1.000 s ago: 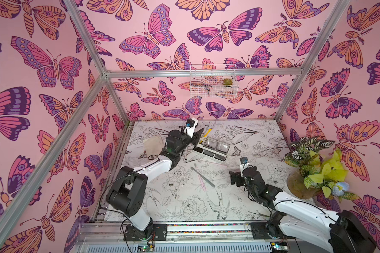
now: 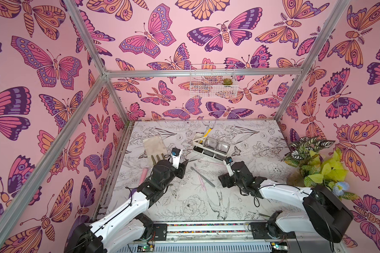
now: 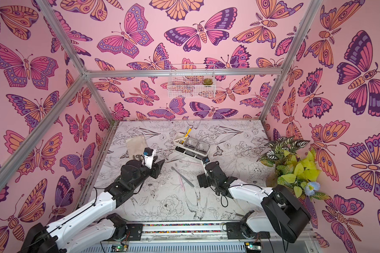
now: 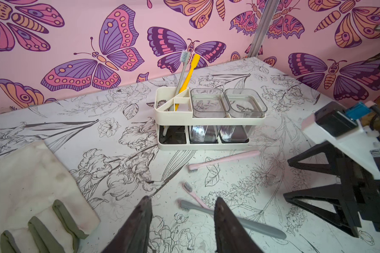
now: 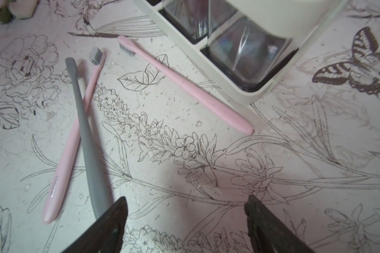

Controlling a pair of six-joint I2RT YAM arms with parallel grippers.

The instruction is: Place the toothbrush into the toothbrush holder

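The cream toothbrush holder [image 4: 211,121] stands at the back middle. In its left compartment lean a yellow toothbrush [image 4: 189,72] and a grey-white toothbrush [image 4: 182,75]. Along the holder's front lies a pink toothbrush [image 5: 185,85]. Nearer, a grey toothbrush [image 5: 87,135] lies across another pink toothbrush [image 5: 66,162]. My left gripper is open above the table, left of the crossed pair, with nothing between its fingers. In front of the holder, my right gripper is also open and empty; its left finger overlaps the grey toothbrush's handle end in the right wrist view.
A beige cloth pouch [image 4: 38,185] with green straps lies at the left. Behind the left arm, a pink object [image 2: 144,174] shows. A potted plant [image 2: 312,164] occupies the right side. The front of the table is clear.
My left gripper has drawn back from beside the holder's left end, toward the front and left. The right gripper has shifted left toward the crossed toothbrushes. The toothbrushes on the table look unmoved.
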